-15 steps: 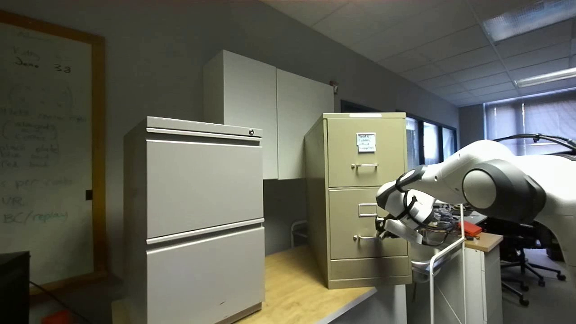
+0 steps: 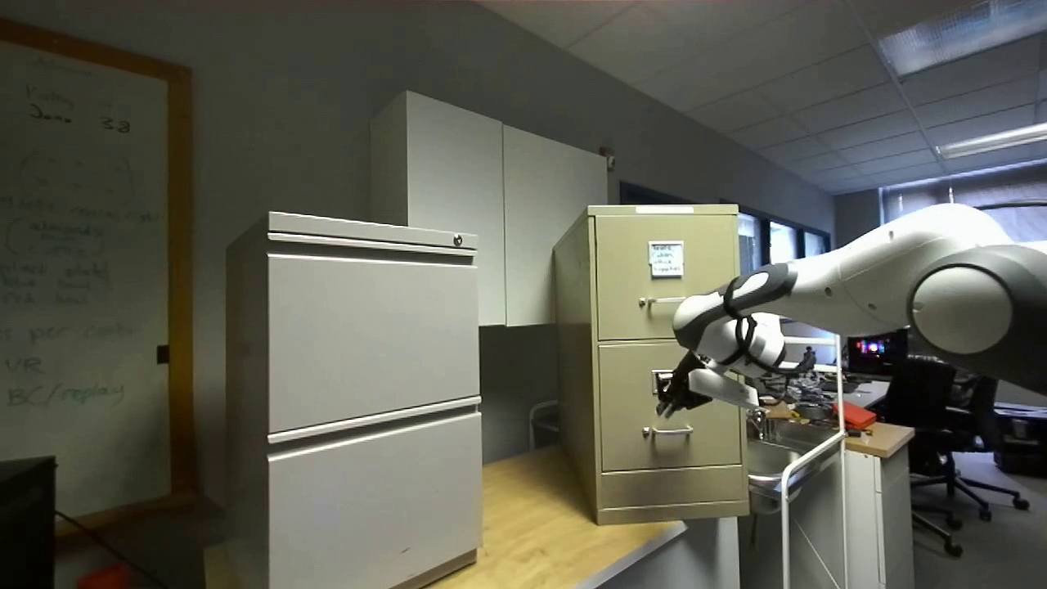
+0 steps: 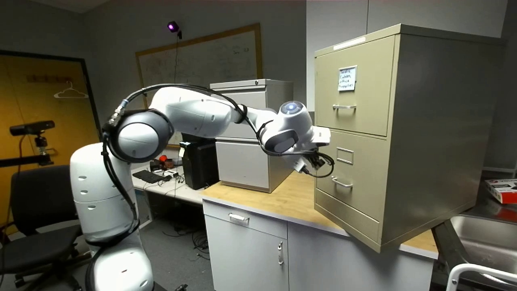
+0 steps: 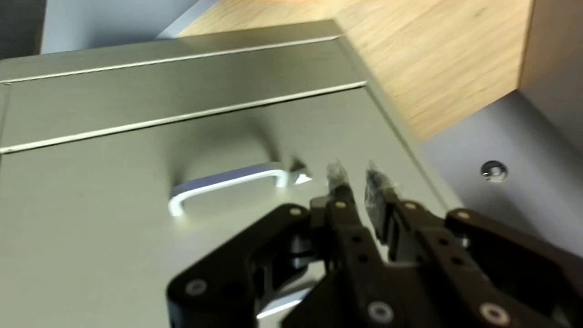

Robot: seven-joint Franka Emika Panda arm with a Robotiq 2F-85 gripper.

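The tan filing cabinet [image 3: 438,131] has both drawers closed. Its lower drawer carries a metal handle [image 2: 672,431], a small lock and a label frame [image 3: 345,155]. My gripper [image 2: 667,404] hovers in front of this drawer, just above the handle and apart from it. In the wrist view the lower handle [image 4: 229,183] lies to the left of the gripper. The fingers are close together with a narrow gap; no object shows between them, and whether they count as open or shut is unclear. From the other side, the arm's wrist partly hides the gripper [image 3: 317,162].
A grey cabinet [image 2: 373,334] stands to the left on the same wooden counter [image 2: 535,501]. White wall cupboards [image 2: 456,206] hang behind. Right of the tan cabinet are a sink [image 3: 484,237] and a white rail [image 2: 815,456]. Bare counter separates the two cabinets.
My gripper was beside the right end of the lower handle; it has moved up and left, clear of it. The arm has risen. Both drawers look the same.
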